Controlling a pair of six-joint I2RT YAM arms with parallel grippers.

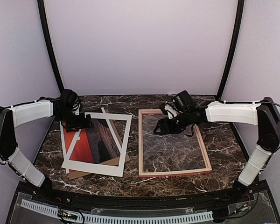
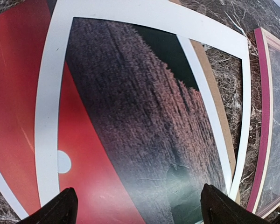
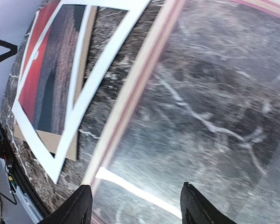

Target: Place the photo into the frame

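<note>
The photo (image 2: pixel 140 107), with red and dark streaked areas and a white border, lies flat on the left of the table. A white mat (image 1: pixel 88 167) rests over it, and brown board (image 1: pixel 81 175) shows beneath. To the right, the pale wooden frame (image 1: pixel 141 144) lies empty, marbled table showing through its clear pane (image 1: pixel 172 154). Above the photo's left part hangs my left gripper (image 1: pixel 79 127), open, nothing between its fingers. My right gripper (image 1: pixel 163 127) is open and empty above the frame's inside, left of its middle.
A narrow strip of bare marbled table (image 1: pixel 133 158) separates the white mat from the frame. Free table also lies right of the frame. A black rail (image 1: pixel 130 198) and a white toothed strip (image 1: pixel 130 219) run along the front.
</note>
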